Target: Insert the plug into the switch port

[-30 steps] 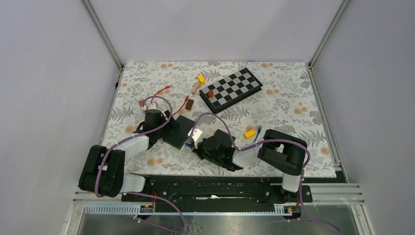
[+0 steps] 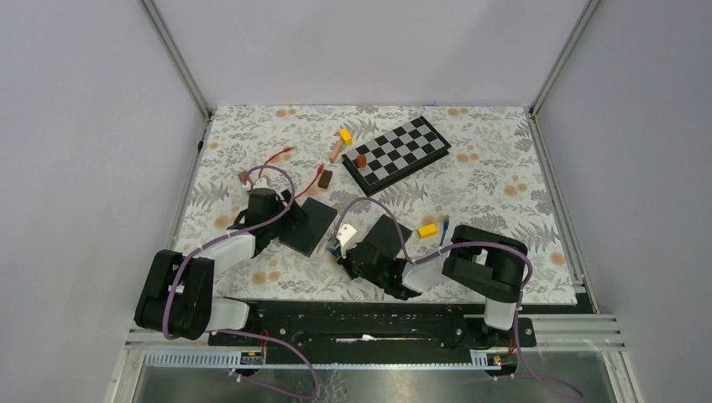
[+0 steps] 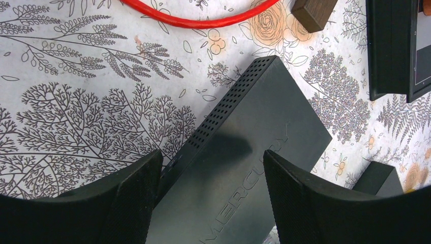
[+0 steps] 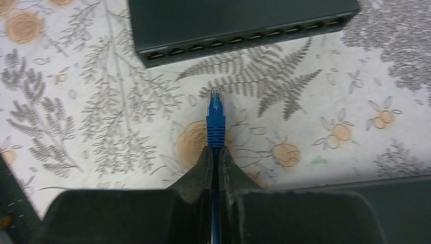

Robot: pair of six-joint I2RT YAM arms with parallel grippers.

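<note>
My right gripper is shut on a blue network plug [image 4: 216,122], its clear tip pointing at a dark switch [image 4: 244,20] with a row of ports along its near edge; a strip of floral cloth shows between tip and ports. In the left wrist view, my left gripper is part open above a dark MERCURY-labelled switch [image 3: 289,112], with nothing visibly held. In the top view that switch [image 2: 312,225] lies left of the right arm, and a second dark box [image 2: 388,231] lies partly under it.
A checkerboard tray [image 2: 395,155] stands at the back. Red cables [image 3: 203,23], a wooden block [image 3: 312,12] and yellow blocks [image 2: 427,231] lie around. The back right of the table is clear.
My right gripper has moved a little to the right in the top view, away from the left switch. The left arm has barely moved.
</note>
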